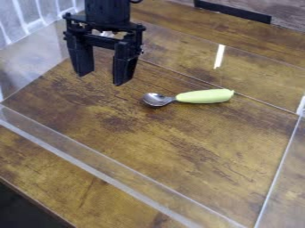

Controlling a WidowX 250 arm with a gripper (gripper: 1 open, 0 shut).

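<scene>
My black gripper (103,62) hangs at the upper left above the wooden surface, its two fingers spread wide with nothing between them. To its lower right lies a metal spoon (158,100), its bowl toward the left. A pale yellow-green object (205,96), long and tapered, lies at the right end of the spoon; whether it is the spoon's handle or a separate piece I cannot tell for sure.
Clear low walls (268,178) enclose the wooden work area (155,160) on the sides and front. The lower part of the area is bare. A white slatted object stands at the top left corner.
</scene>
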